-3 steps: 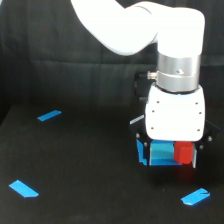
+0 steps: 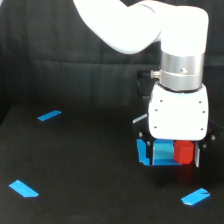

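My gripper [image 2: 174, 156] is low over the dark table on the right, pointing down. Just below its white hand, a red block [image 2: 184, 151] shows beside a blue object [image 2: 162, 158], which looks like a tray or several blue pieces. The hand covers their upper parts. Dark finger parts appear on both sides of the red and blue things, but their tips blend into the background. Whether they touch or grip anything is unclear.
Flat blue pieces lie apart on the dark surface: one at the far left [image 2: 49, 115], one at the front left [image 2: 23, 188] and one at the front right [image 2: 195, 197]. The table's middle and left are otherwise clear. A dark curtain [image 2: 70, 75] hangs behind.
The hand has shifted slightly to the right. The red block and blue pieces appear in the same places.
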